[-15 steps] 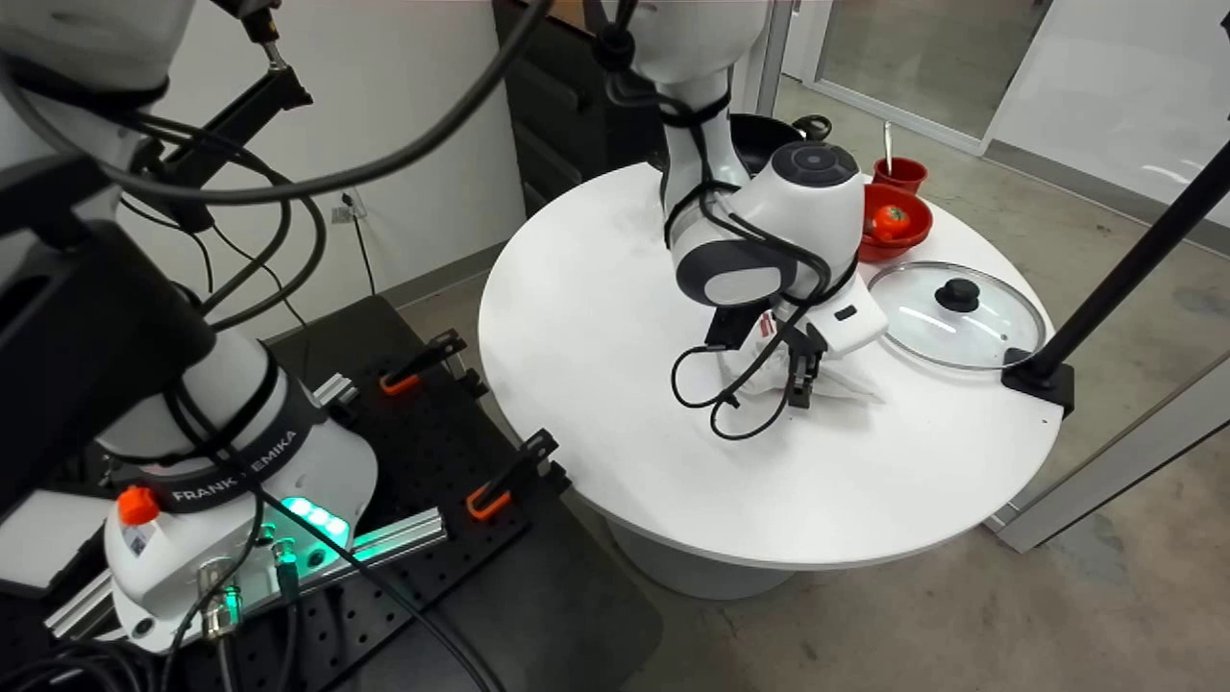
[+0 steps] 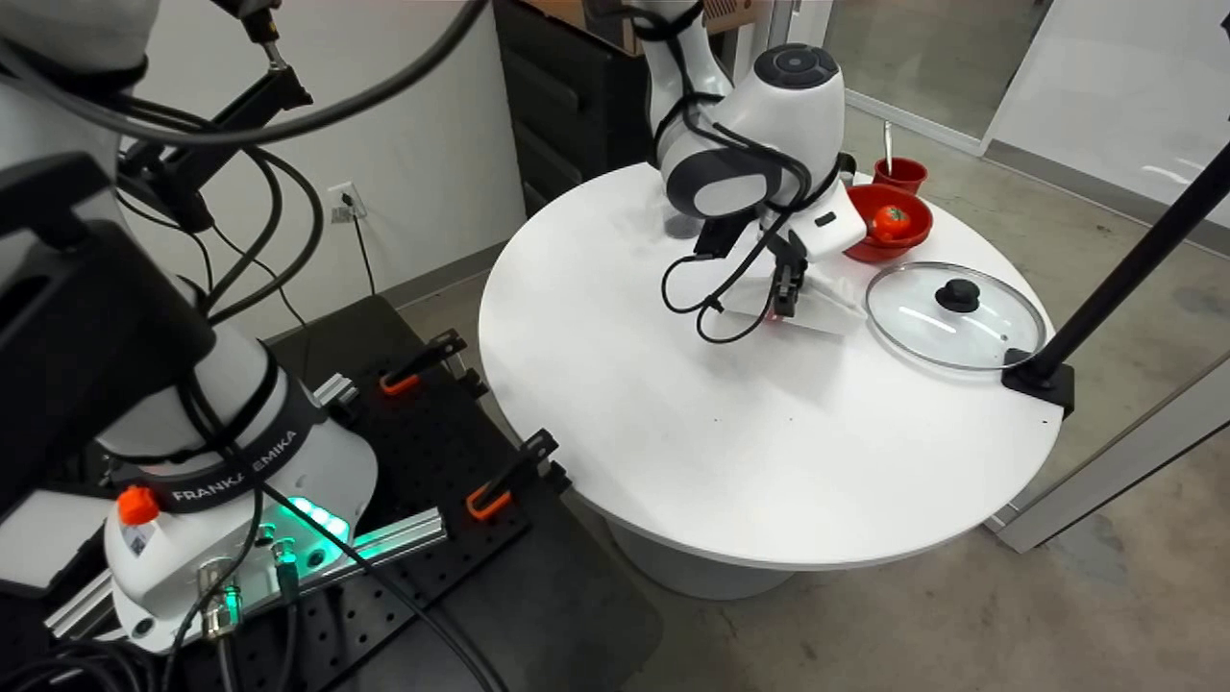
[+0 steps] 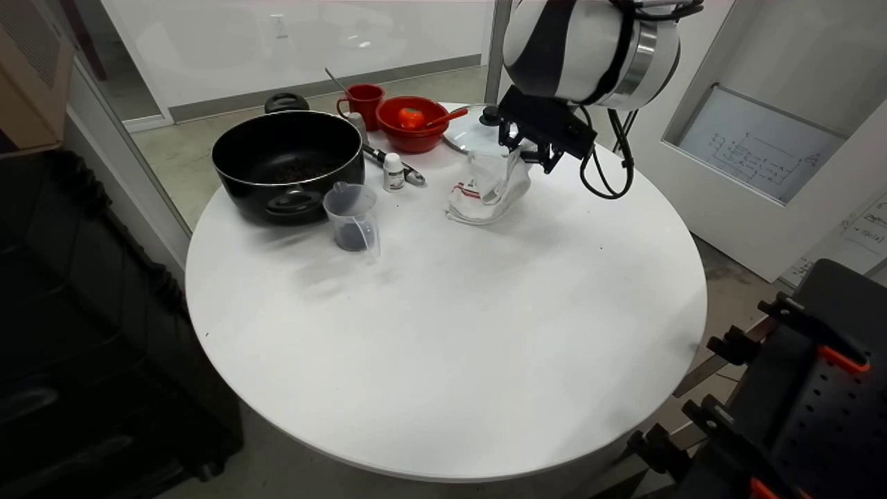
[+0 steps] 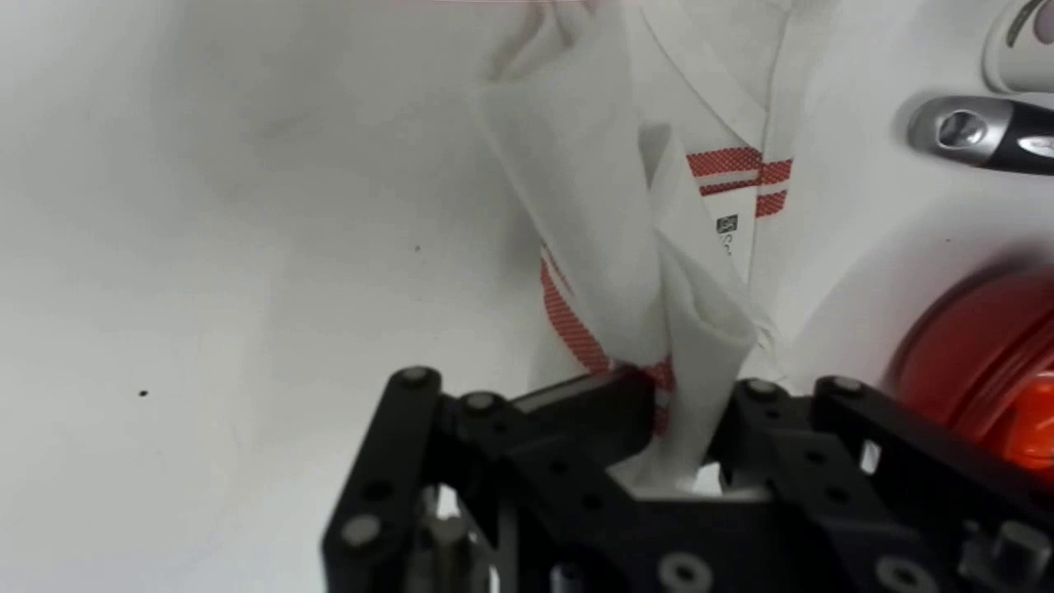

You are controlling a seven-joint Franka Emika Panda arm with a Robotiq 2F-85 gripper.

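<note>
A white cloth with red stripes [image 4: 583,198] rises in folds from the table into my gripper, whose fingers are shut on it. Part of the cloth [image 3: 486,199] rests on the white table in exterior view 2, the rest pulled up toward the gripper [image 3: 532,154]. Its striped edge and a small printed label lie flat beyond the raised fold in the wrist view. From exterior view 1 the arm hides much of the cloth [image 2: 824,311], and the gripper [image 2: 786,294] is seen from behind, low over the table.
Close by stands a red bowl [image 3: 397,134] with a tomato [image 3: 411,118]. A glass lid [image 2: 922,325] lies near the table's edge. Behind are a black pot [image 3: 241,170], a clear measuring cup [image 3: 347,208], a white bottle [image 3: 393,172] and a red mug [image 3: 364,101]. The table's near half is bare.
In exterior view 1, my arm and gripper have moved away toward the table's far side, the cloth with them. The pot there is now hidden behind the arm.
</note>
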